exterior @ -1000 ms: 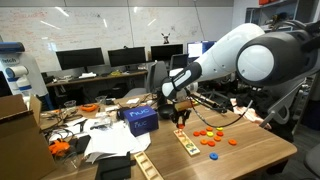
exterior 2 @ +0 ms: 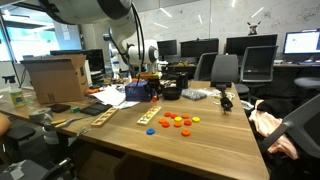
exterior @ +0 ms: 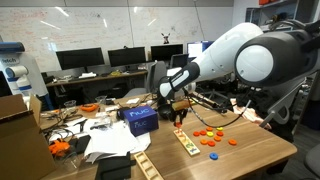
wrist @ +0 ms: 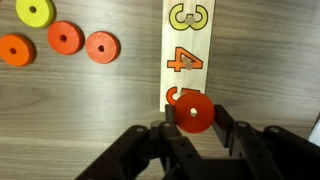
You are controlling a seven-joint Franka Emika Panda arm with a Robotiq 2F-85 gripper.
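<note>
In the wrist view an orange-red round disc [wrist: 194, 113] is pinched between the fingertips of my gripper, which is shut on it. Below the disc lies a pale wooden board [wrist: 197, 54] with orange and olive numerals; the 3 and 4 show, and the disc partly covers the numeral at the board's end. Exterior view 1 has the gripper [exterior: 178, 112] over the far end of that board [exterior: 187, 144]. Loose discs in red [wrist: 65, 38], salmon [wrist: 102, 46], orange [wrist: 15, 49] and yellow [wrist: 35, 10] lie beside the board.
A second wooden board [exterior: 147, 166] lies to the left. Past the boards stand a blue box [exterior: 141, 120] and white papers [exterior: 108, 142]; a cardboard box [exterior: 19, 138] is at the left edge. A blue disc [exterior: 214, 155] lies near the front, where the table is mostly bare.
The arm and gripper have shifted very slightly at the far end of the board. Everything else looks the same.
</note>
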